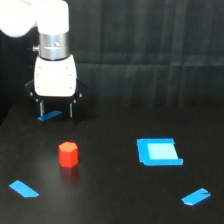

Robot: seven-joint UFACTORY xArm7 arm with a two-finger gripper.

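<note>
A small red block [68,154] stands on the dark table at left of centre. Behind it and above the table hangs my white gripper [57,109]. Its dark fingers are spread apart, with nothing visible between them. Block and gripper are clearly apart. To the right, a pale blue square [162,151] is bordered by blue tape [144,152], with nothing on it.
Blue tape strips mark the table at front left [24,189], front right [196,197] and beneath the gripper [50,116]. A dark curtain [140,60] hangs behind. Between the block and the taped square the surface is clear.
</note>
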